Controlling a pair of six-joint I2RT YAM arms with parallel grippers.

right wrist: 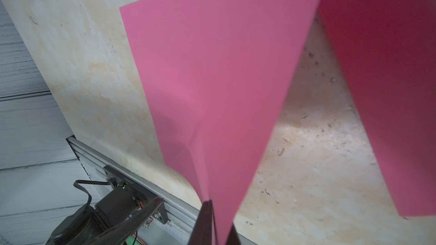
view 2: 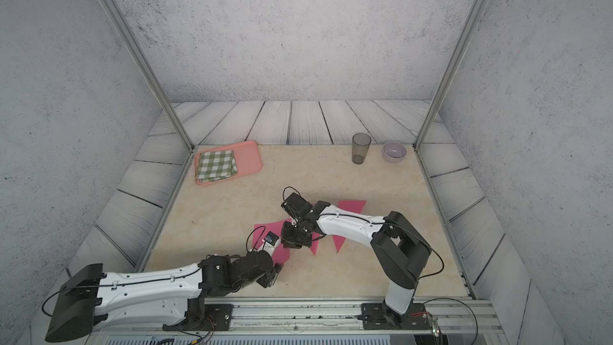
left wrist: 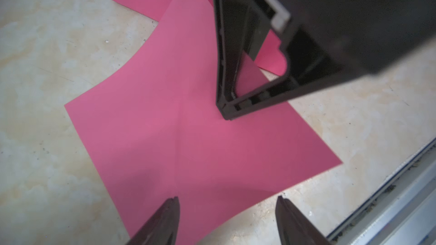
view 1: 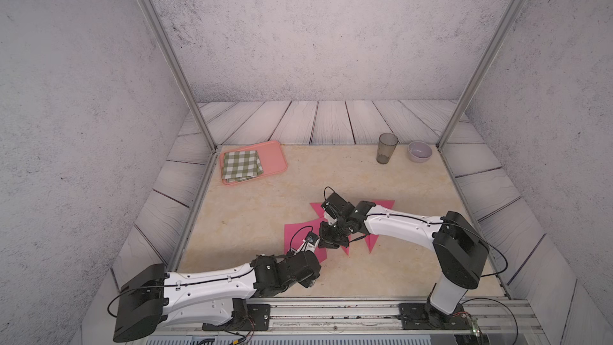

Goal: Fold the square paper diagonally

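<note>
A pink square paper [view 1: 297, 233] lies near the table's front middle, partly covered by both arms. In the right wrist view the paper [right wrist: 218, 77] bends up and narrows down to my right gripper, which is shut with the sheet running in between its fingers. Over the near side of the paper [left wrist: 149, 145], my left gripper stands open; its fingers [left wrist: 164, 222] are well apart and grip nothing. A faint crease line runs along the sheet in the left wrist view.
Other pink pieces [view 1: 383, 203] lie to the right, under and beside the right arm. At the back left is a pink tray [view 1: 275, 156] with a checked cloth [view 1: 241, 164]; at the back right stand a glass [view 1: 386, 148] and bowl [view 1: 419, 151]. The table's middle left is clear.
</note>
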